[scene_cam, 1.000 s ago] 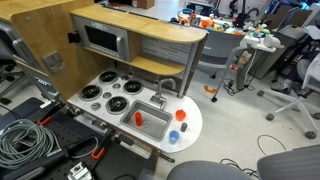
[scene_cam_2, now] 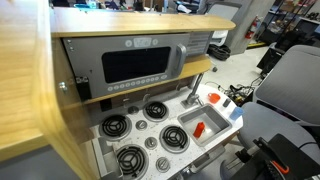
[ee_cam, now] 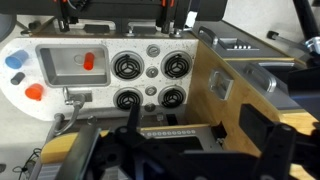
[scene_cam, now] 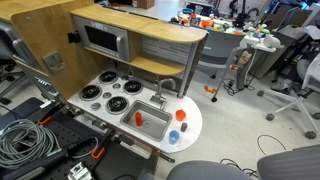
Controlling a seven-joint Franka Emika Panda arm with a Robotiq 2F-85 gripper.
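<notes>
A small red object [scene_cam: 138, 118] stands in the left part of the sink [scene_cam: 155, 123]; the same red object [scene_cam_2: 199, 129] shows in exterior view 2 and, as a red item [ee_cam: 88, 61], in the wrist view. On the white counter to the right of the sink are a blue cup [scene_cam: 174, 136], an orange-red cup [scene_cam: 180, 115] and a small dark item [scene_cam: 184, 127]. In the wrist view my gripper reaches up from the lower edge, its black fingers wide apart with nothing seen between them. It is open, above the toy kitchen.
Several stove burners [ee_cam: 126, 66] lie beside the sink. A faucet [scene_cam: 160, 90] rises behind the sink. A microwave [scene_cam_2: 135, 64] hangs under the wooden shelf [scene_cam: 150, 20]. Coiled cables [scene_cam: 22, 143] lie at the front left. Open floor [scene_cam: 240, 115] extends to the right.
</notes>
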